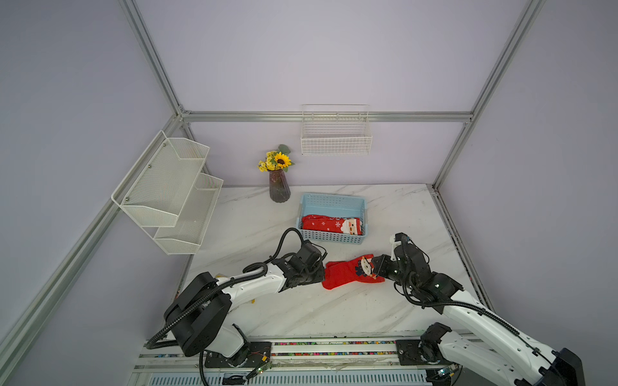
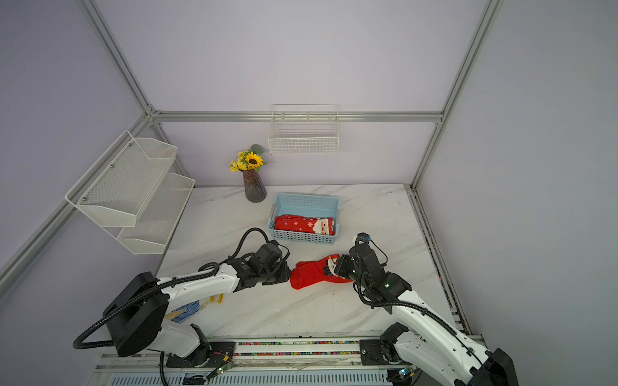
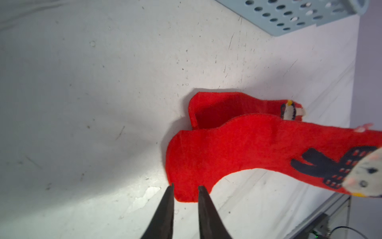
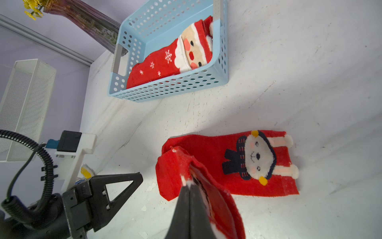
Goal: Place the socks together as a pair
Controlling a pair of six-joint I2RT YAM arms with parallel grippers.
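Two red socks with an animal face lie nearly stacked below the blue basket. In the right wrist view, the lower sock (image 4: 207, 151) lies flat on the table. Above it, the upper sock (image 4: 169, 175) hangs by its cuff end, with my right gripper shut on it. Seen from the left wrist, the upper sock (image 3: 246, 147) is offset toward the front, leaving a strip of the lower sock (image 3: 222, 107) bare. My left gripper is open with a narrow gap, just off the upper sock's toe; its fingers appear apart from the fabric.
Behind the socks stands the blue basket (image 1: 331, 236) holding red Santa socks (image 1: 325, 223). A vase of flowers (image 1: 278, 185) is at the back left. Something blue and yellow (image 2: 186, 311) lies by the left arm. The table's front middle is clear.
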